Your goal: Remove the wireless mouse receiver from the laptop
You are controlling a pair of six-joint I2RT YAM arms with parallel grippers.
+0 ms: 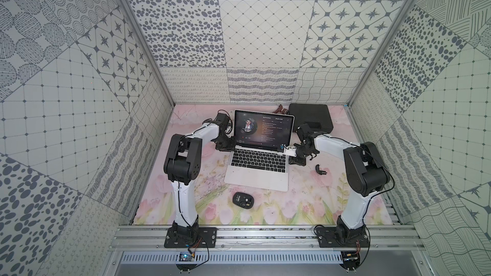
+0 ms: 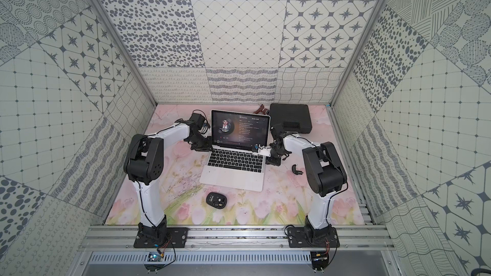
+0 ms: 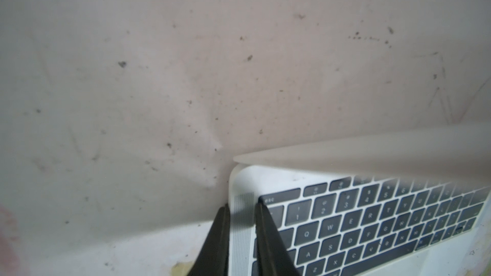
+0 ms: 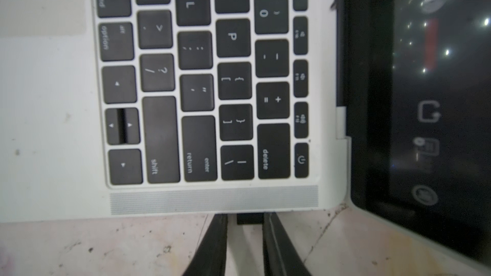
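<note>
An open laptop (image 1: 257,168) stands mid-table with its screen lit. From its right edge sticks out a short black receiver (image 4: 250,219), seen in the right wrist view. My right gripper has one finger on each side of that stub, with a narrow gap showing at least on the left side; its fingers are partly open. At the other side of the laptop, my left gripper is shut on the left edge of the keyboard base, beside the esc key and near the hinge corner.
A dark mouse (image 1: 243,200) lies in front of the laptop. Right of the laptop is a small curved black piece (image 1: 320,170). Behind the right arm sits a flat black case (image 1: 311,115). The front table corners are clear.
</note>
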